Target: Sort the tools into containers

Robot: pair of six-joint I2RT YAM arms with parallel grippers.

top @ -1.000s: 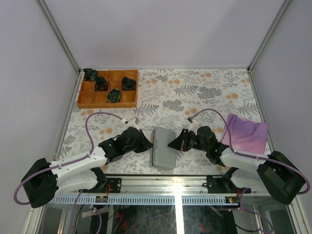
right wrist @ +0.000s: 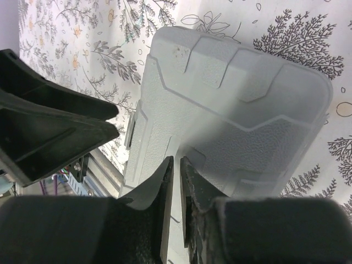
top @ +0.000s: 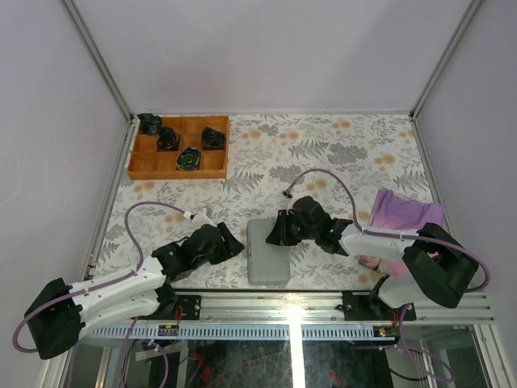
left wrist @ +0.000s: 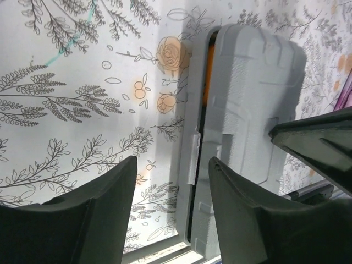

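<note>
A grey plastic tool case (top: pixel 266 263) lies near the table's front edge; in the left wrist view its lid (left wrist: pixel 250 82) is slightly parted along the left seam, with orange showing inside. My right gripper is shut, its tips over the case's top; whether anything is between them is unclear. My left gripper stands open just left of the case, nothing between its fingers.
An orange compartment tray (top: pixel 178 170) with several dark rolled items sits at the back left. A pink-purple cloth (top: pixel 404 210) lies at the right edge. The middle and back right are clear.
My right gripper has moved left over the case, which now sits straighter. My left gripper has drawn slightly back to the left from the case.
</note>
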